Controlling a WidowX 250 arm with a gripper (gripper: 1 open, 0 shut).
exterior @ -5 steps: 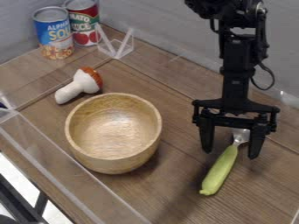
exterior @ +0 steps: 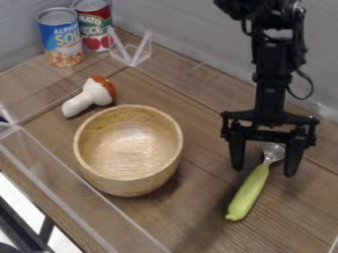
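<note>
A black gripper (exterior: 264, 158) hangs open at the right, its two fingers pointing down on either side of the silver metal upper end of a spoon, which has a light-green handle and lies on the wooden table. Whether the fingers touch it cannot be told. A light wooden bowl (exterior: 113, 169) sits to the left of the gripper.
At the back left stand a blue can (exterior: 62, 40) and a red can (exterior: 95, 28), beside a clear plastic piece. A red-and-white toy mushroom (exterior: 85, 98) lies left of the bowl. Clear walls border the table (exterior: 179, 89).
The gripper has shifted very slightly upward over the last second. The spoon and the other objects have not moved.
</note>
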